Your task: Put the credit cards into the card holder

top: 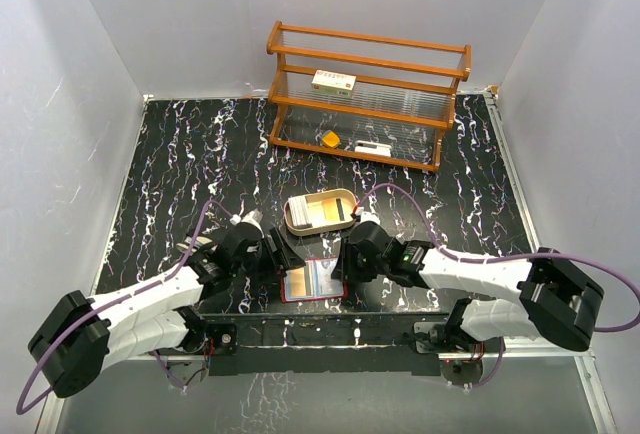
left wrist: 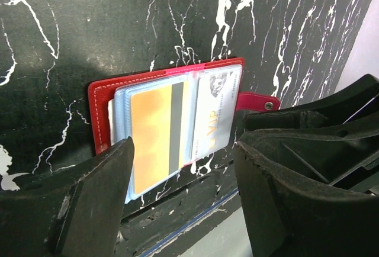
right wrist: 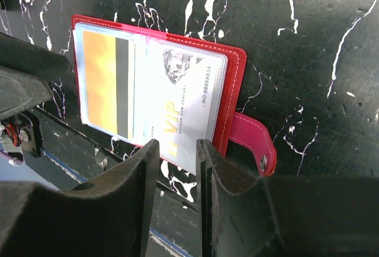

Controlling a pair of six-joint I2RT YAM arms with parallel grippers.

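Observation:
A red card holder [left wrist: 102, 97] lies open on the dark marble surface, with a yellow card [left wrist: 150, 138] in one clear sleeve and a white VIP card [right wrist: 180, 106] in the other. My left gripper is open at the holder's left side. My right gripper is also open, low over the VIP card's edge, its fingertips near the red strap. In the top view, a tan tray [top: 335, 219] behind the holder holds some light cards.
A wooden rack [top: 365, 109] with small boxes stands at the back. The marble surface [top: 175, 154] at both back sides is clear; the front edge is close below the holder.

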